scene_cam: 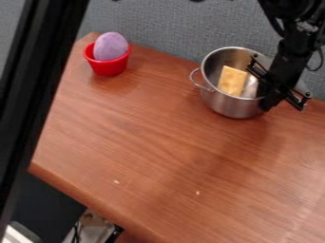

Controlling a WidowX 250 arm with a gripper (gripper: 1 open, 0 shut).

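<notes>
A steel pot (222, 106) with a side handle stands at the back right of the wooden table. Inside it are a yellow block (233, 80) and a pale item beside that. My black gripper (273, 84) is at the pot's right rim, angled down over it; whether its fingers are open or shut on anything is unclear.
A red cup (108, 66) holding a purple egg-shaped object (110, 46) sits at the back left. The front and middle of the table (152, 171) are clear. A grey partition runs along the back, and a dark frame fills the left edge.
</notes>
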